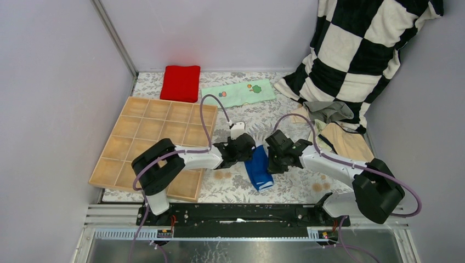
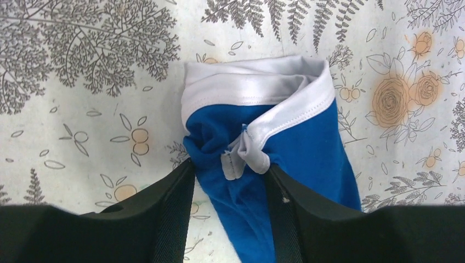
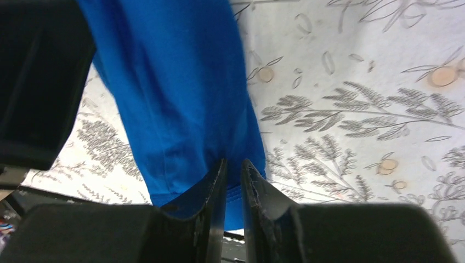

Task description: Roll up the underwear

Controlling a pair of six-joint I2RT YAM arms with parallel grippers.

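The blue underwear (image 1: 258, 167), with white trim at its ends, lies folded into a narrow strip on the patterned sheet, running front to back between both grippers. In the left wrist view, its white waistband (image 2: 236, 90) is at the far end, with a pinched-up crease near the fingertips. My left gripper stands open, a finger on each side of that bunched cloth. Over the strip's other end, my right gripper is parted by a narrow gap, with blue cloth showing between its fingers. Contact between its fingertips and the cloth is hard to judge.
An empty wooden compartment tray (image 1: 137, 145) stands at left. A folded red cloth (image 1: 180, 84) and a mint-green cloth (image 1: 239, 94) lie at the back. A grey cloth (image 1: 329, 111) and a checkered blanket (image 1: 351, 55) fill the back right. The sheet is clear at front right.
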